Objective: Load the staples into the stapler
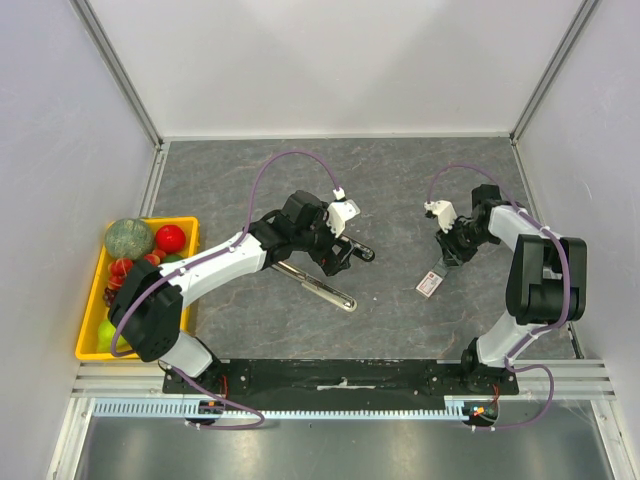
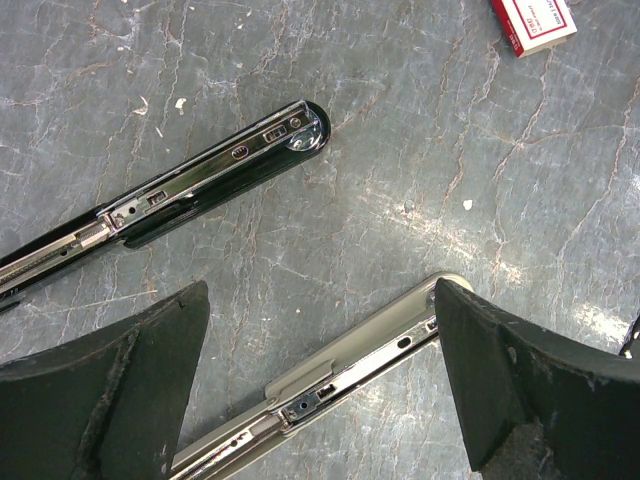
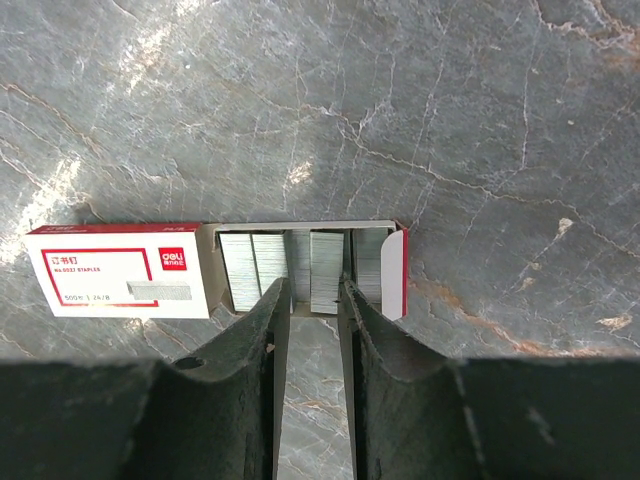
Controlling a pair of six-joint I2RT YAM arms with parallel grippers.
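In the left wrist view, a long black stapler body and a beige one lie side by side on the table, metal channels facing up; whether they join is hidden. Above them my left gripper hangs open and empty, its right finger covering part of the beige one's end. The staple box has a white and red sleeve, its tray pulled out rightward with several staple strips in it. My right gripper is over this tray, partly closed on nothing, the silver strips still within the tray's walls.
A yellow bin of toy fruit stands at the left edge, behind my left arm. Bare grey table lies between the staplers and the staple box, and toward the back.
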